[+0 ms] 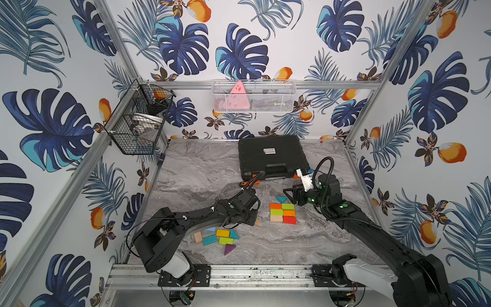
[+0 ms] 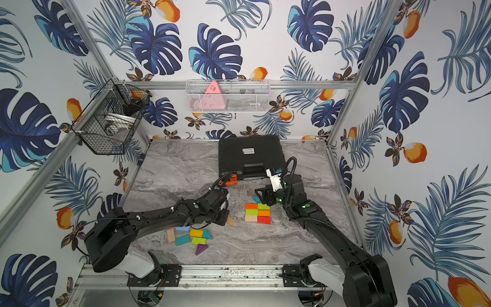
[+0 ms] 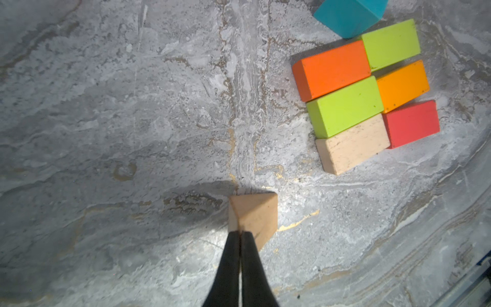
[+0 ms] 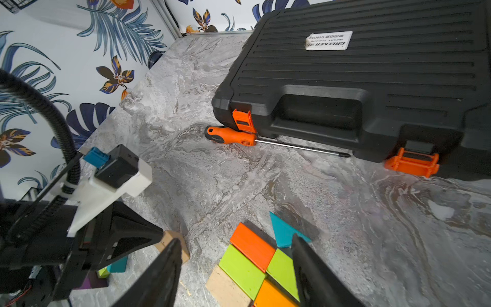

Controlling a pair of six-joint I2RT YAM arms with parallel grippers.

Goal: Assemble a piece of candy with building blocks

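Note:
A wooden triangle block (image 3: 258, 217) lies on the marble table, just past the tips of my left gripper, whose fingers meet with nothing between them. In the right wrist view the same block (image 4: 174, 244) shows at the left gripper's tip. To its right stands the assembled group: an orange-red block (image 3: 335, 69), green blocks (image 3: 345, 105), a wooden block (image 3: 355, 143), an orange block (image 3: 404, 86) and a red block (image 3: 411, 124). A teal triangle (image 3: 353, 15) touches the group's far side. My right gripper is open and empty above the group.
Loose blocks, including a yellow block (image 1: 223, 232) and a purple triangle (image 1: 229, 249), lie near the front left. A black case (image 1: 271, 153) and a screwdriver (image 4: 232, 136) fill the back. The table's front right is clear.

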